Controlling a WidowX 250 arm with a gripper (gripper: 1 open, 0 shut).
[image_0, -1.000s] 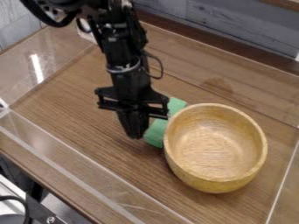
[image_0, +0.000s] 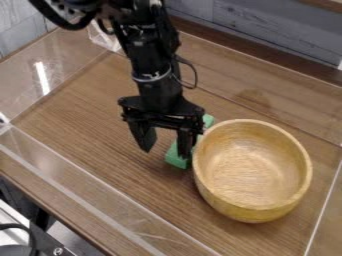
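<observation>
A black robot arm reaches down from the top centre to my gripper (image_0: 163, 134), which is open, its dark fingers pointing down at the table. A small green object (image_0: 179, 157) lies just right of and partly behind the fingers, partly hidden by them. Against its right side stands a large cream oval bowl (image_0: 254, 200), which looks empty. Whether the fingers touch the green object I cannot tell.
The wooden table (image_0: 80, 140) is clear on the left and in front of the gripper. A pale wall runs along the back. A black cable lies at the bottom left corner.
The gripper's fingers have now spread apart, beside and over the green object. The bowl has shifted slightly to the right, and the green object stays in roughly the same place.
</observation>
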